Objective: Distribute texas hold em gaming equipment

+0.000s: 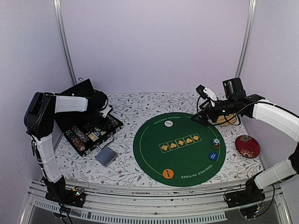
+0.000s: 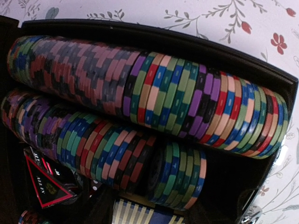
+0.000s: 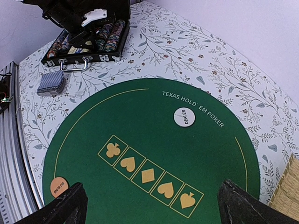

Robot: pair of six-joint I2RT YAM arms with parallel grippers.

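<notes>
My left gripper hovers low in the open black chip case at the left; its fingers are too dark to read. The left wrist view shows long rows of chips, a short chip group, an ALL IN plaque and a striped card deck. My right gripper is open above the green mat, nothing between its fingers. The mat carries dealer and big blind buttons, a blue button and a chip stack.
A grey block lies before the case. A red patterned object sits right of the mat; a tan object is behind it, under the right arm. The flowered table between case and mat is clear.
</notes>
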